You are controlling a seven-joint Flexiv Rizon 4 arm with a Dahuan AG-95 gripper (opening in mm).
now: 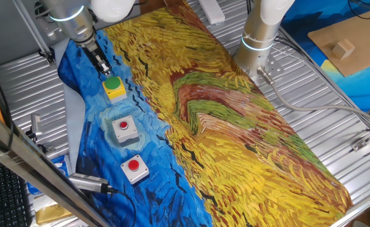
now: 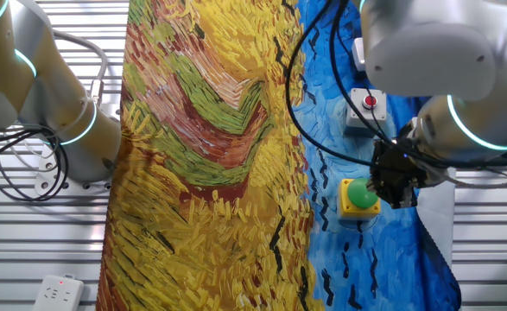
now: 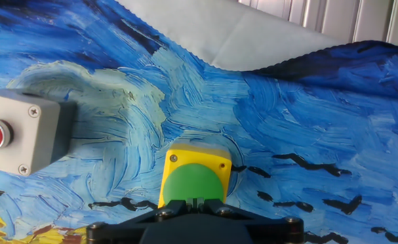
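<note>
A large green push button (image 3: 193, 184) on a yellow box (image 3: 197, 154) lies at the lower middle of the wrist view. My gripper is shut, its fingertips together over the button's near edge with nothing visible between them. In exterior view 1 the gripper (image 1: 106, 70) points down just behind the green button (image 1: 112, 83). From exterior view 2 the gripper (image 2: 393, 177) appears right beside the green dome (image 2: 362, 193). Whether the tips touch the button cannot be told.
Two grey boxes with red buttons, a middle one (image 1: 125, 130) and a nearer one (image 1: 134, 169), stand in line on the painted cloth (image 1: 248, 151). My own arm's base (image 1: 255, 50) stands at the cloth's far edge. The cloth's yellow half is clear.
</note>
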